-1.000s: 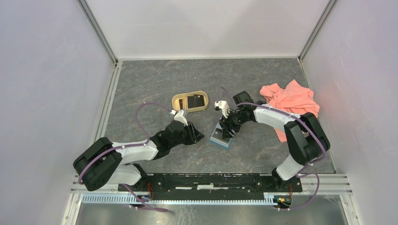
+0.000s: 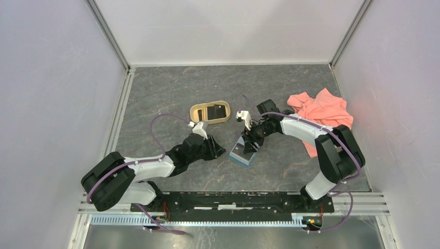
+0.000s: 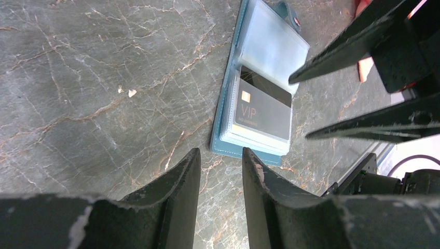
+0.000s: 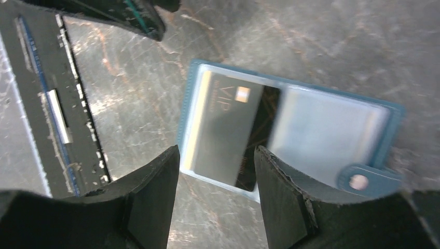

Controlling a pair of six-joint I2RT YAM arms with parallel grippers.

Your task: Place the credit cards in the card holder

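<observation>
A blue card holder (image 2: 241,160) with clear sleeves lies open on the marble surface; a grey VIP card (image 3: 259,111) with a dark card lies in its lower sleeve, the other sleeve (image 4: 327,129) looks empty. My right gripper hovers over the holder with fingers apart, nothing seen between them. My left gripper is just left of the holder, fingers part open and empty. A beige tray (image 2: 198,106) behind them holds more dark cards (image 2: 217,111).
A pink cloth (image 2: 321,109) lies at the right. The back and left of the surface are otherwise clear.
The right arm has shifted slightly in the top view. The holder sits slightly further left than a second ago. The left arm is still.
</observation>
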